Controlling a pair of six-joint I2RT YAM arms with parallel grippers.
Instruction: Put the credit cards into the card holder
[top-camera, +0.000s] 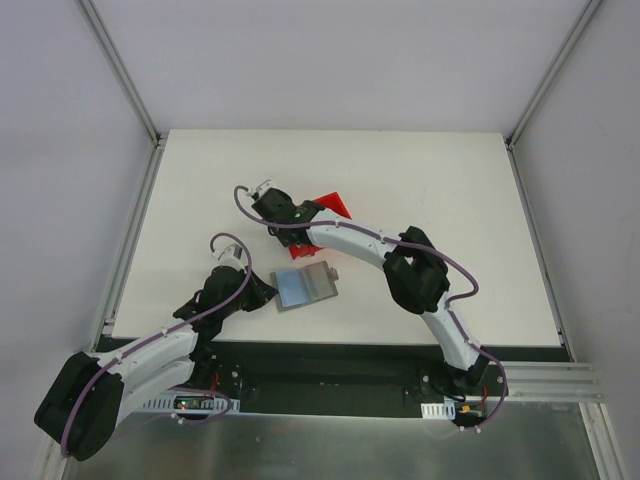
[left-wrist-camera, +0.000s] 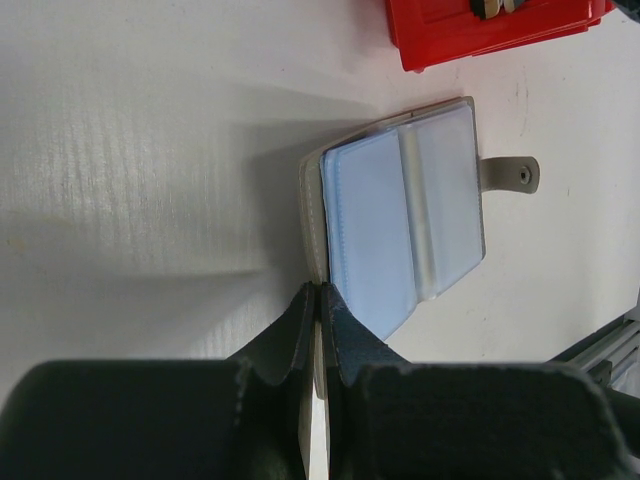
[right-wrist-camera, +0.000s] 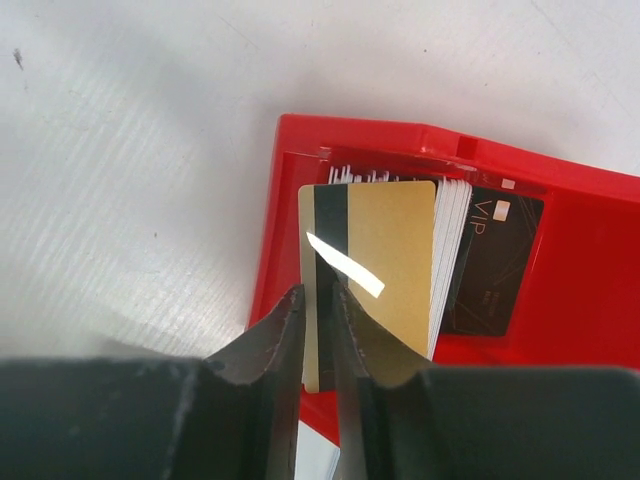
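The open card holder (left-wrist-camera: 370, 230), with blue and clear sleeves, lies on the table in the top and left wrist views. My left gripper is shut at its near left edge, its fingertips together at the thin border. In the right wrist view the red box (right-wrist-camera: 590, 260) holds a stack of cards: a gold card (right-wrist-camera: 390, 240) with a dark stripe on top and a black VIP card (right-wrist-camera: 490, 260) at the side. My right gripper is shut on the gold card's left side, over the box.
The red box stands just behind the card holder, largely under the right arm in the top view. The white table (top-camera: 440, 180) is clear to the right and at the back.
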